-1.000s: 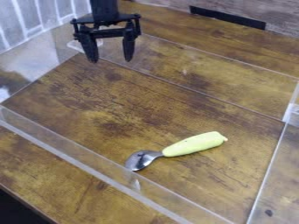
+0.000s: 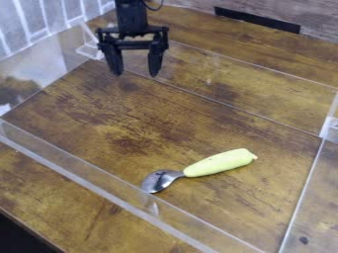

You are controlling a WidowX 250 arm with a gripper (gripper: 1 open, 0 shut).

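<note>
My black gripper (image 2: 134, 61) hangs at the upper left of the camera view, above the far part of a wooden surface, its two fingers spread open with nothing between them. A spoon with a pale yellow-green handle (image 2: 219, 162) and a metal bowl (image 2: 161, 181) lies on the wood at the lower right, well apart from the gripper.
Clear plastic walls (image 2: 82, 203) border the wooden area around the spoon and gripper. The middle of the wood is bare. A dark slot (image 2: 258, 22) shows at the back right.
My gripper has shifted slightly to the right over the last second, staying open. The spoon has not moved.
</note>
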